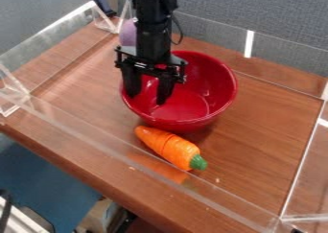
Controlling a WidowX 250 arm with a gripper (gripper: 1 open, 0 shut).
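Observation:
My black gripper reaches down over the red bowl, its fingertips at the bowl's left side, inside or at the rim; whether they hold the rim is unclear. An orange toy carrot with a green top lies on the wooden table in front of the bowl. A purple round object sits behind, partly hidden by the arm.
Clear plastic walls border the wooden table, along the back, front and sides. The table is bare to the left of the bowl and to the right of the carrot.

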